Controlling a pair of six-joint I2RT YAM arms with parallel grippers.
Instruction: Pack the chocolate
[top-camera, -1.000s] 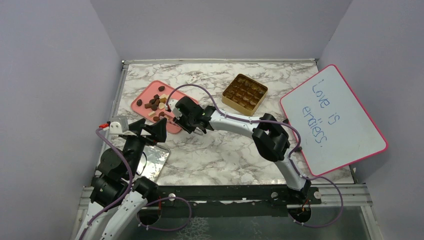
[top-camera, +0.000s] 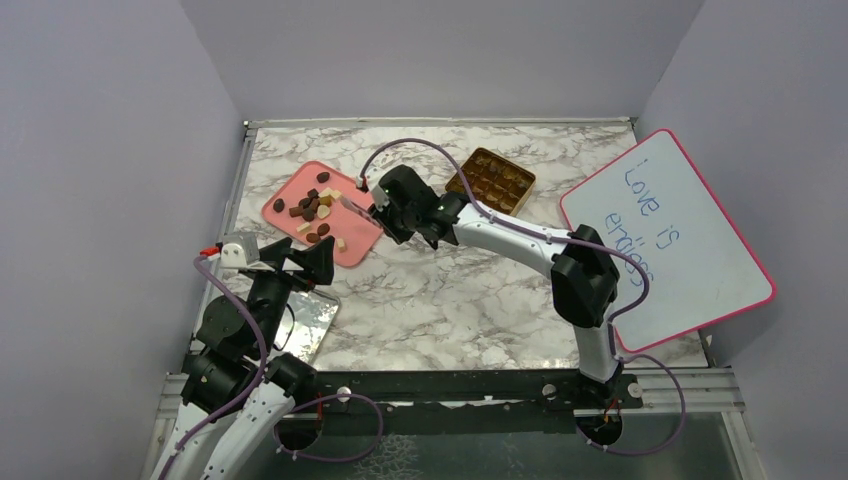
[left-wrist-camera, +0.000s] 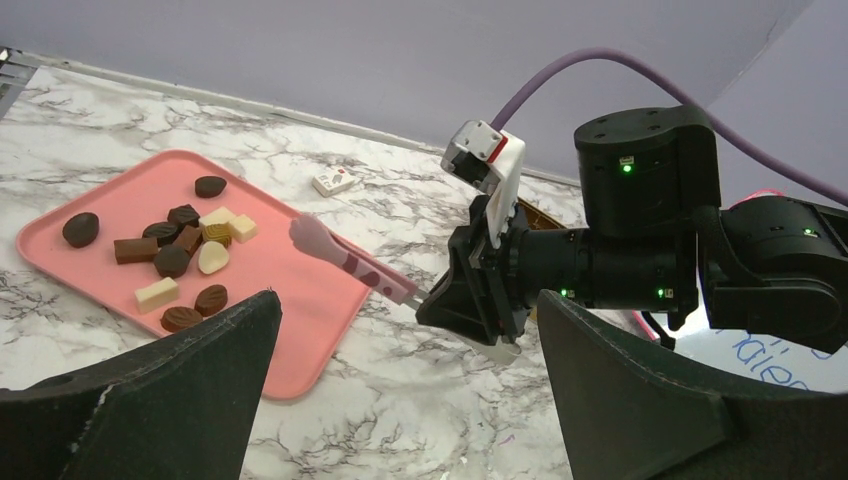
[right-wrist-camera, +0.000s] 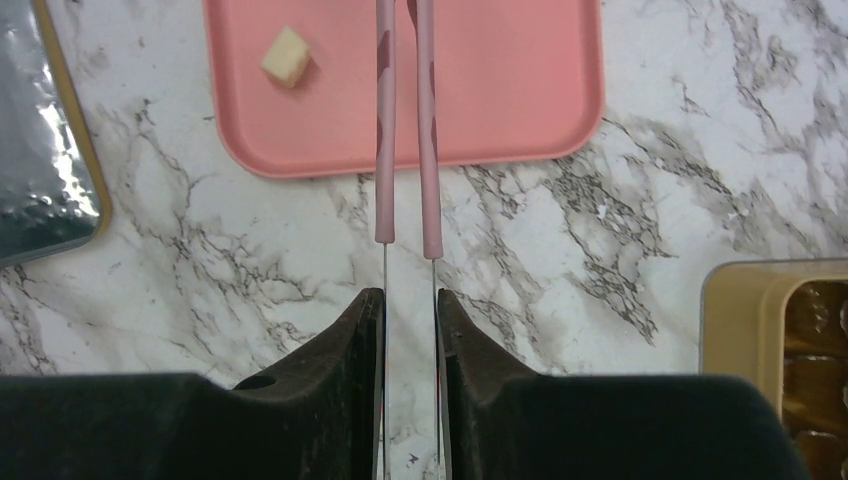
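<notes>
Several dark, brown and cream chocolates (left-wrist-camera: 172, 262) lie loose on a pink tray (left-wrist-camera: 295, 340). At the tray's near side, a cream piece (right-wrist-camera: 287, 57) sits alone. My right gripper (top-camera: 388, 222) is shut on a pair of pink tongs (left-wrist-camera: 340, 255). They reach out over the tray's right part; in the right wrist view their far ends leave the frame, and I cannot tell whether they pinch anything. A gold box (top-camera: 448, 192) with brown compartments stands behind the right arm. My left gripper (top-camera: 312, 268) stands open in front of the tray, nothing between its fingers.
A flat, shiny lid-like piece (top-camera: 315, 322) lies beside the left arm. Behind the tray is a small white block (left-wrist-camera: 334, 182). The whiteboard (top-camera: 670, 250) covers the right side of the table. Bare marble (top-camera: 450, 320) fills the front middle.
My right gripper and its tongs have moved right and slightly back, away from the tray's near corner toward the gold box, uncovering the cream piece. The left arm stays put.
</notes>
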